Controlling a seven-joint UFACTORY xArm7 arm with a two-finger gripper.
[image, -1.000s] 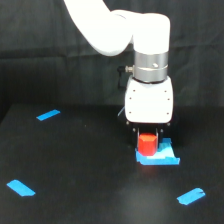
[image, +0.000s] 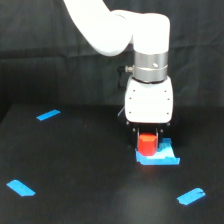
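Observation:
A small red block (image: 148, 145) is at the right of the dark table, over a light-blue patch (image: 168, 158) that shows around it. Above it, my white gripper (image: 148, 133) points straight down. Its dark fingers come down to the block's upper part, one on each side. Whether they press on the block or only stand around it cannot be made out. The block's underside is not visible, so its contact with the blue patch is unclear.
Blue strips lie on the table: one (image: 48, 115) at the back left, another (image: 20, 187) at the front left, a third (image: 191, 196) at the front right. The table's middle and left are otherwise clear. A dark curtain (image: 60, 60) hangs behind.

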